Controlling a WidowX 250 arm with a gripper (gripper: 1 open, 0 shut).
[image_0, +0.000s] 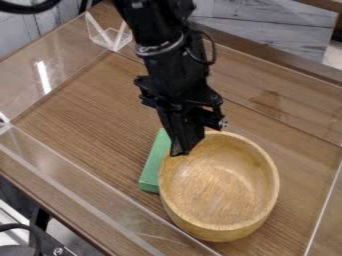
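Observation:
The black robot arm reaches down from the top centre, its gripper (183, 140) hanging low at the back-left rim of a round wooden bowl (221, 190). A green block (155, 170) lies just left of the bowl, partly behind the gripper. The fingertips are dark and small here; nothing clearly shows between them.
The wooden tabletop (80, 110) is mostly clear to the left and behind. A clear plastic piece (110, 30) lies at the back left. Raised edges run along the back and front left, with cables (27, 232) beyond the lower left.

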